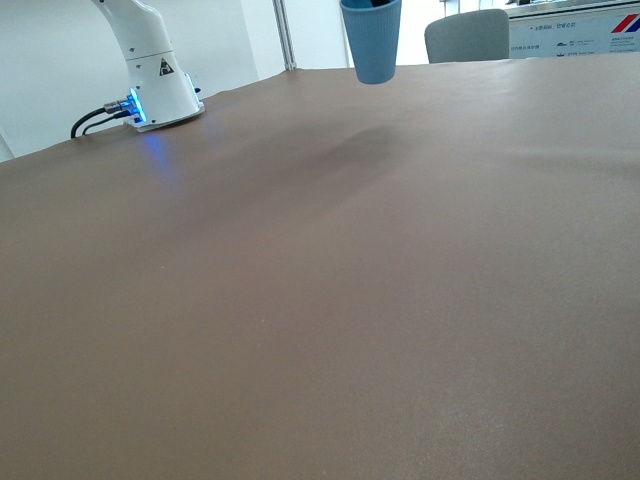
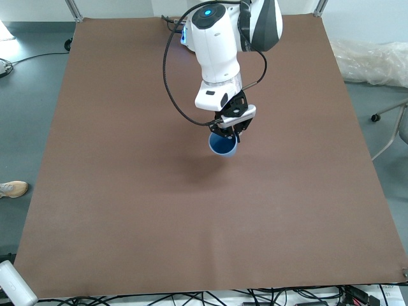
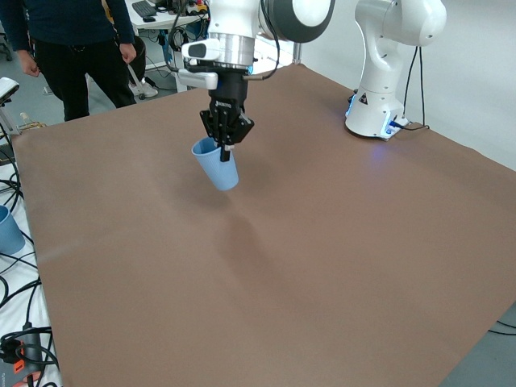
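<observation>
My gripper [image 2: 231, 132] points down over the brown table [image 2: 210, 217] and is shut on a light blue cup [image 2: 222, 145], with one finger inside at the rim. In the right view the cup [image 3: 216, 168] hangs slightly tilted below the black gripper [image 3: 226, 145], above the tabletop with a shadow beneath. In the top view the cup [image 1: 370, 45] appears at the top edge, off the table, with the gripper mostly out of frame.
The tabletop around the cup is clear. A second blue cup [image 3: 10, 232] sits among cables on a side surface at the left of the right view. The arm's white base [image 3: 371, 113] stands at the back; a person [image 3: 76, 56] is beyond the table edge.
</observation>
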